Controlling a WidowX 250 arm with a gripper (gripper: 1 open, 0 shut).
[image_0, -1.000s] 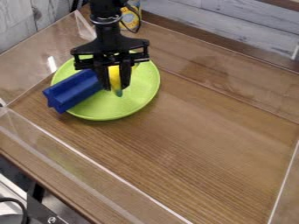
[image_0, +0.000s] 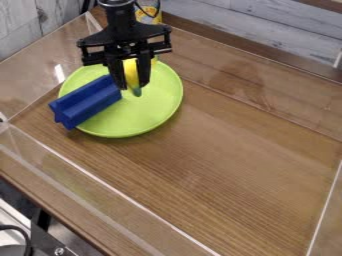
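Note:
My black gripper (image_0: 130, 70) is over a green plate (image_0: 150, 115), shut on a yellow object (image_0: 131, 77) that hangs upright above the plate's middle. A long blue block (image_0: 83, 104) lies across the left part of the plate, tilted toward the front left. The arm hides the back of the plate.
The wooden table is clear to the right and in front. A yellow item (image_0: 150, 15) stands at the back behind the arm. Pale walls border the table at the back and left, and a cable is at the lower left.
My gripper has shifted a little upward with the yellow object in it. The plate and blue block look unmoved.

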